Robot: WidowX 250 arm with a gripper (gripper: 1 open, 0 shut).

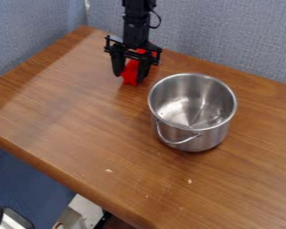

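My black gripper [132,64] reaches down at the upper middle of the camera view, shut on a red object [137,72] at the back of the wooden table. Much of the red object is hidden by the fingers. A shiny metal pot [196,107] with a wire handle stands to the right and in front of it.
The table [74,134] is clear on the left and in the front. Blue-grey padded walls [229,40] border the back and left. Below the table's front-left edge, some white and dark hardware [79,215] shows.
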